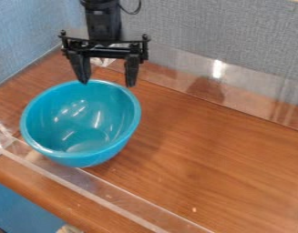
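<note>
A turquoise bowl [80, 127] rests on the wooden table at the left, empty inside as far as shows. My black gripper [106, 73] hangs just over its back rim, open, its two fingers spread wide with nothing between them. The lower fingertips reach to about the level of the rim; whether they touch it cannot be told.
Bare wooden table [224, 173] takes up the right side. Clear plastic strips run along the back and the front left edge. Grey padded walls [231, 36] stand behind and at the left.
</note>
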